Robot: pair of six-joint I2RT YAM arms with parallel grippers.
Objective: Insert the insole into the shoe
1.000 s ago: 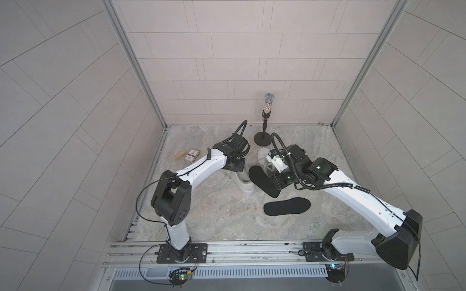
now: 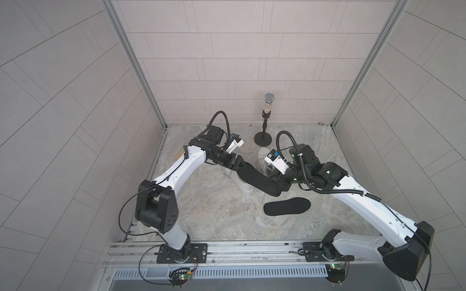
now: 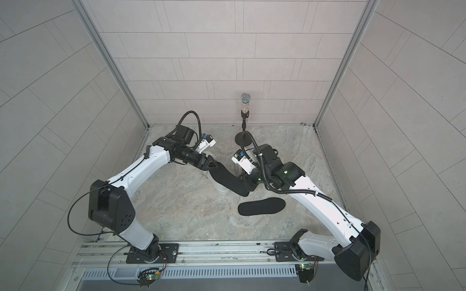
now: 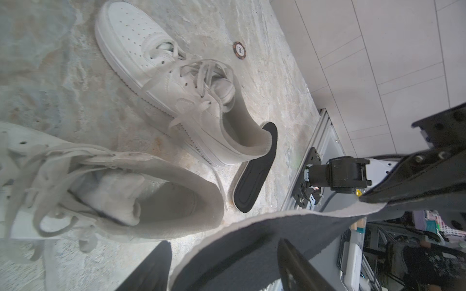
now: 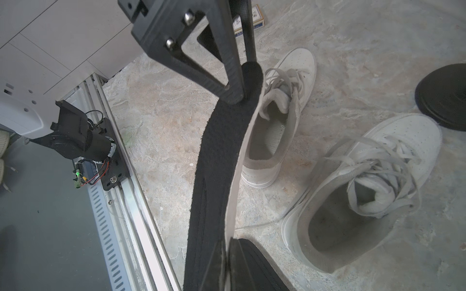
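A black insole (image 2: 259, 180) hangs tilted between both arms, above the floor. My right gripper is shut on its edge at one end. At the other end my left gripper stands open, its fingers (image 4: 293, 266) on either side of the insole, not visibly clamped. Two white laced shoes lie below: the left shoe (image 5: 298, 72), seen beyond the insole in the right wrist view, and the right shoe (image 5: 388, 169), with its opening empty. In the top views the arms and insole partly cover both shoes.
A second black insole (image 2: 287, 206) lies flat on the floor in front of the shoes. A microphone stand (image 2: 263, 139) rises behind them. A small box (image 5: 250, 19) and a round chip (image 4: 239, 50) lie farther off. The front left floor is free.
My left gripper has moved left and back, turning to straddle the insole's left end. The held insole has swung further out to the left. The loose insole has not moved.
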